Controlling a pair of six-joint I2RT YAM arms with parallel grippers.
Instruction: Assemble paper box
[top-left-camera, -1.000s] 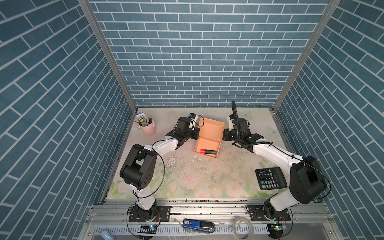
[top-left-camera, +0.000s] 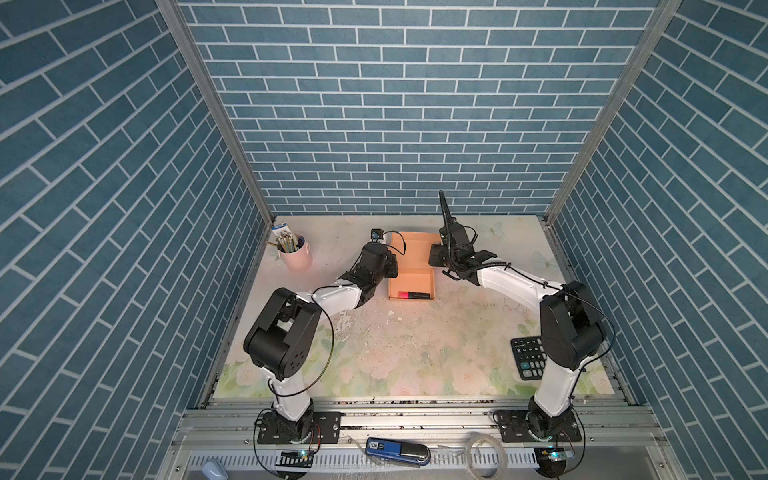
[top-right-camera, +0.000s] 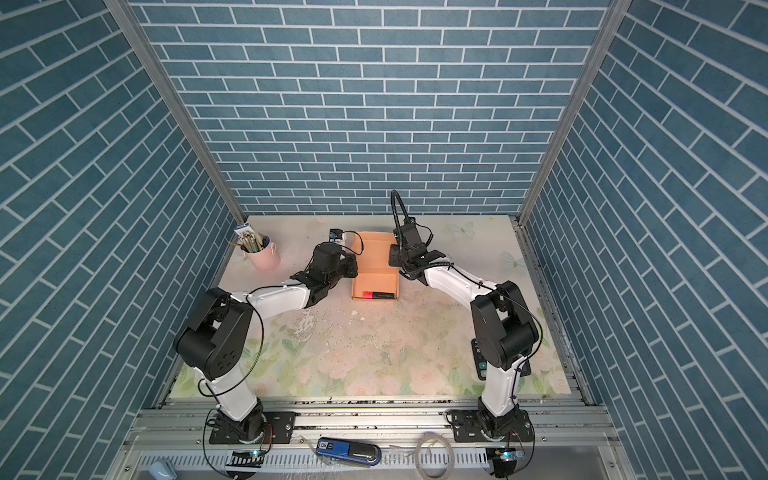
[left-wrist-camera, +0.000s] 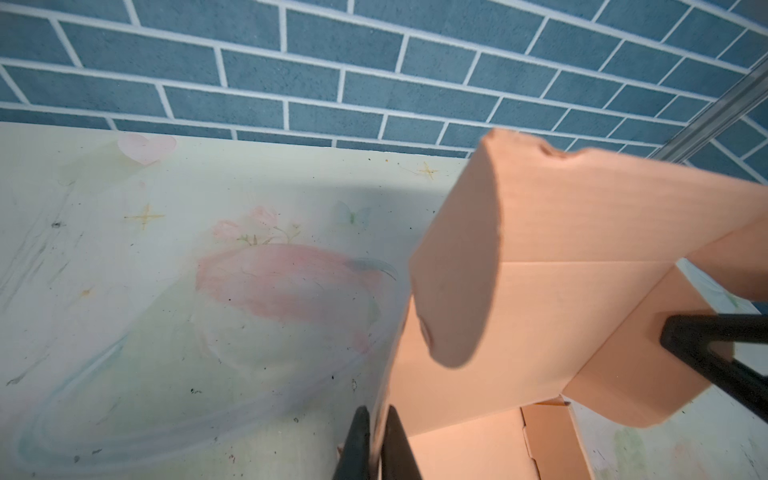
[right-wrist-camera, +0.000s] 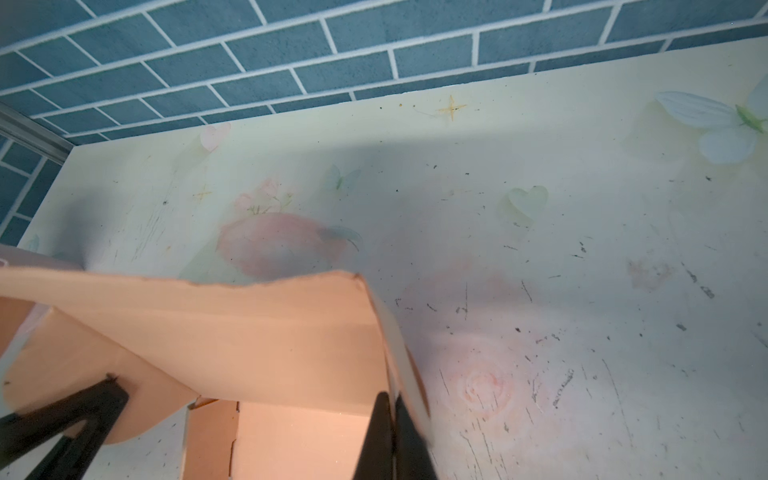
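The orange paper box (top-left-camera: 412, 281) stands on the table between my arms, its lid raised at the back and its tray part toward the front. A dark marker with a pink end (top-left-camera: 414, 296) lies inside along the front wall. At the lid's left side, my left gripper is shut on a thin cardboard edge. Opposite it, my right gripper pinches the lid's right side edge. In the left wrist view the lid flap (left-wrist-camera: 457, 272) curls inward above the fingers. Both fingertips are too small to make out in the top views.
A pink cup of brushes (top-left-camera: 297, 254) stands at the back left. The calculator (top-left-camera: 528, 357) lies front right, partly under my right arm. Paper scraps lie left of the box; the front middle of the table is open.
My right gripper has moved left and slightly back. The box has turned from slanted to nearly square and shifted slightly back. The left gripper has moved only a little.
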